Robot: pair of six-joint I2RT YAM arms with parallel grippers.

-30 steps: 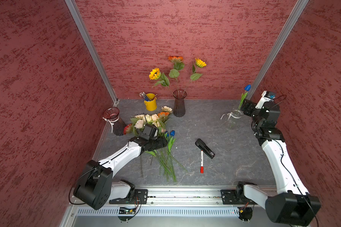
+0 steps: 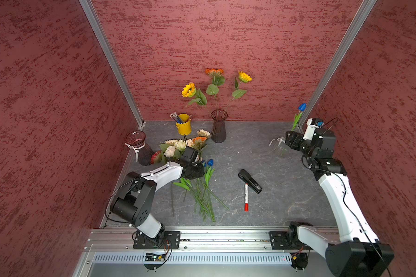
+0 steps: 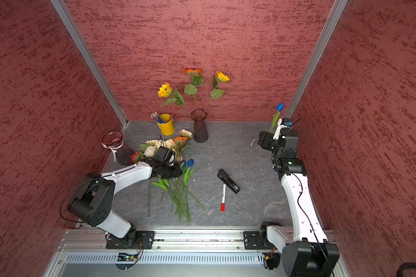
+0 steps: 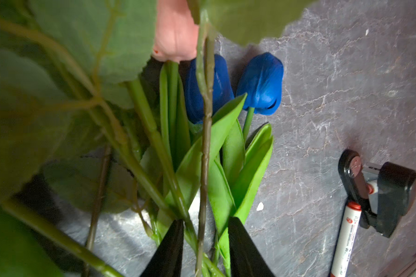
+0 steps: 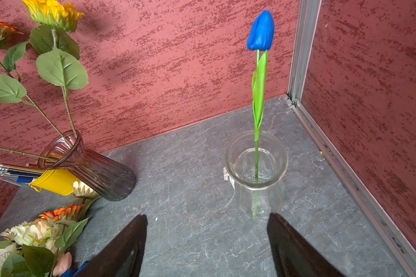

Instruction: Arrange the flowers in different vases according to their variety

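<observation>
My left gripper is over the flower pile, its fingers apart, with a brown stem and green stems in view between them. Just ahead lie two blue tulips, the clearer one [image 4: 262, 83] on the right, and a pink tulip [image 4: 175, 30]. White and orange blooms [image 2: 180, 145] lie behind that gripper. At the far right, my right gripper stands open and empty before a clear vase [image 5: 277, 177] holding one upright blue tulip [image 5: 261, 32]. The dark vase [image 2: 218, 129] holds two yellow sunflowers and an orange flower [image 2: 214, 72]. An empty dark vase [image 2: 141, 150] stands at left.
A yellow bucket [image 2: 184, 125] of brushes or pencils stands near the back wall. A black stapler [image 2: 250, 180] and a red-white marker [image 2: 246, 197] lie mid-table. Bare table stretches between the stapler and the clear vase.
My left arm has shifted its pose, with its gripper staying over the pile and moving slightly back. The right gripper has moved left and slightly forward, now covering the clear vase in the top left view.
</observation>
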